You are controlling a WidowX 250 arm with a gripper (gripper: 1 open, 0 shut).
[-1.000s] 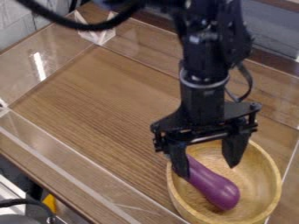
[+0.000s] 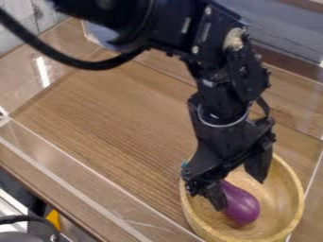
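Observation:
My black gripper (image 2: 228, 175) hangs over a round light-wood bowl (image 2: 284, 217) at the lower right, its fingers open and lowered into the bowl's upper part. A purple eggplant-shaped object (image 2: 240, 206) lies in the bowl just below the fingers, its upper end hidden behind them. Whether the fingers touch it I cannot tell.
The wooden table (image 2: 101, 123) is clear to the left and centre. A blue-grey object (image 2: 108, 38) is partly visible at the top left, behind the arm. Low walls edge the table, and a black cable lies at the bottom left.
The gripper has turned and tilted, its fingers moving lower over the purple object, which now shows less behind them.

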